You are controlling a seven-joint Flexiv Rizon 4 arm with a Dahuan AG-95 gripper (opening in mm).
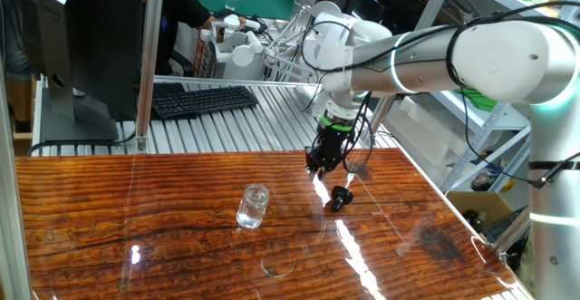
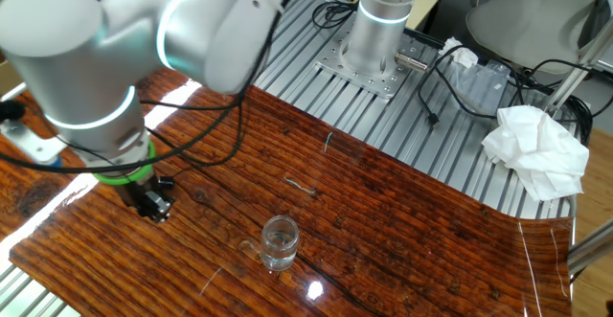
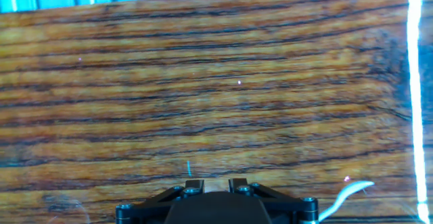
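Observation:
A clear glass [image 1: 253, 207] with clear liquid in it stands upright on the brown wooden table. To its right in exterior view 1 is a small black object [image 1: 341, 198] with a thin white part [image 1: 351, 179] sticking up from it. My gripper [image 1: 317, 166] is above the table, behind and left of that black object and apart from the glass. In the wrist view the gripper is open, with bare wood between its fingertips. Exterior view 2 has the gripper [image 2: 155, 208] left of the glass [image 2: 280, 242].
Bright glare streaks cross the tabletop [image 1: 136, 196]. A keyboard [image 1: 204, 101] and a monitor [image 1: 109, 55] are beyond its back edge. Crumpled white paper [image 2: 536, 151] lies on the metal surface. Left of the glass, the wood is clear in exterior view 1.

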